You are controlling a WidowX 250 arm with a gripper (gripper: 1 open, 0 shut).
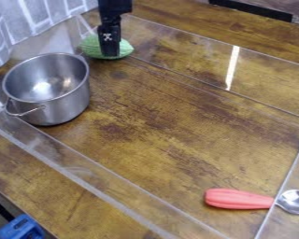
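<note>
My black gripper (111, 45) reaches down from the top left over a pale green object (127, 49), perhaps a cloth or vegetable, lying behind the steel pot. Whether its fingers are open or shut on the green object I cannot tell. The steel pot (48, 82) stands at the left with its wire handle toward the front.
A scoop with a pink handle (238, 199) lies at the front right. A blue object (22, 230) is at the lower left corner. The middle of the wooden table (177, 121) is clear, inside clear panels or strips. A pale wall bounds the back left.
</note>
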